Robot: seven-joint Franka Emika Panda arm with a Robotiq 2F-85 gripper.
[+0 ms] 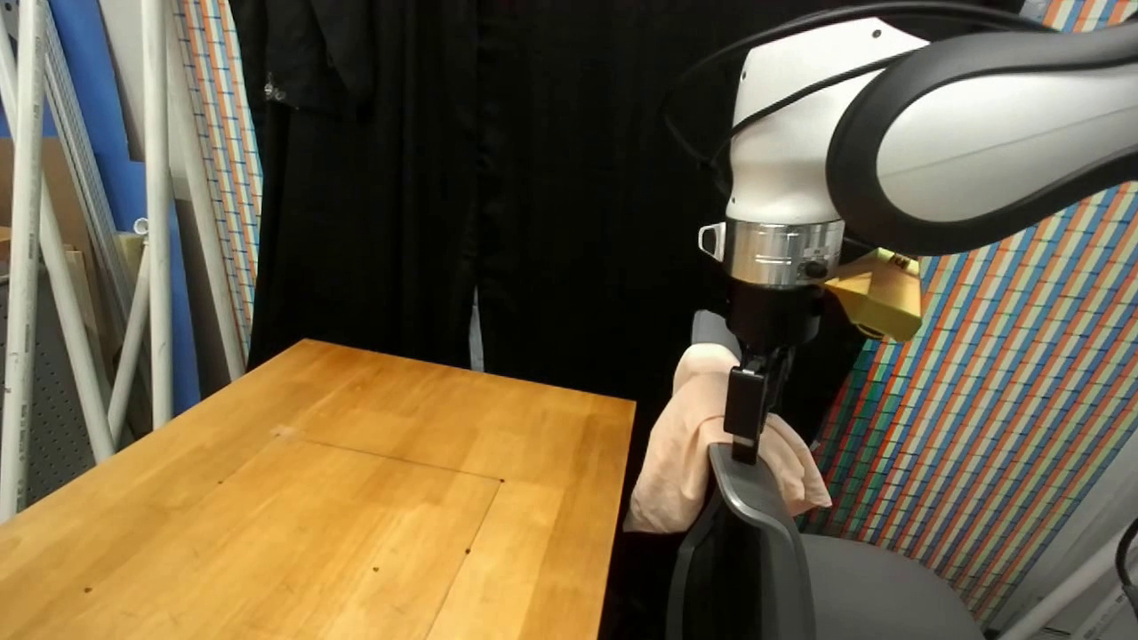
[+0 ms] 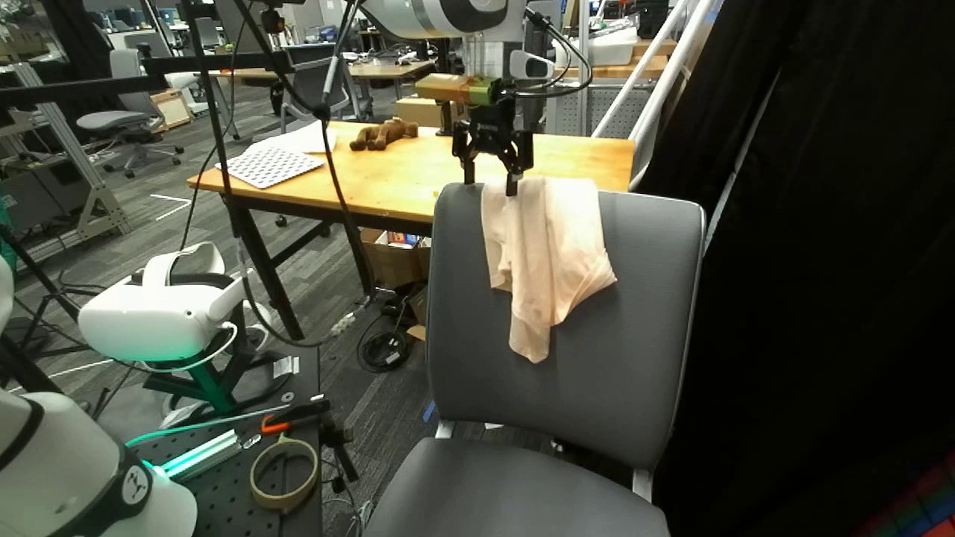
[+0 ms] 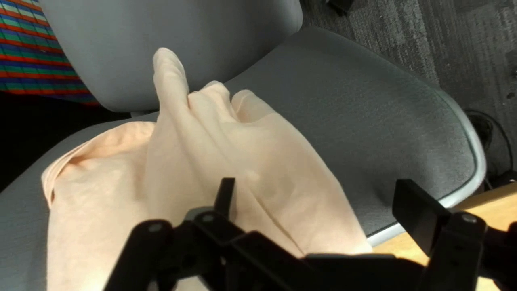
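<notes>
A pale peach cloth (image 2: 548, 259) hangs over the top edge of a grey office chair's backrest (image 2: 649, 286), draping down both sides. Just over that top edge, my gripper (image 2: 490, 179) points downward with its fingers spread. One finger reaches the cloth's near edge and the other stands beside the cloth, over bare backrest. In exterior view 1 the gripper (image 1: 746, 453) overlaps the cloth (image 1: 683, 469) at the chair's top. The wrist view shows the open fingers apart, with the cloth (image 3: 203, 160) lying beneath and left of them; whether they touch it I cannot tell.
A wooden table (image 1: 352, 501) stands right behind the chair, its near part bare. On its far end lie a brown plush toy (image 2: 385, 134) and a white perforated sheet (image 2: 268, 165). A black curtain (image 1: 565, 192) hangs alongside.
</notes>
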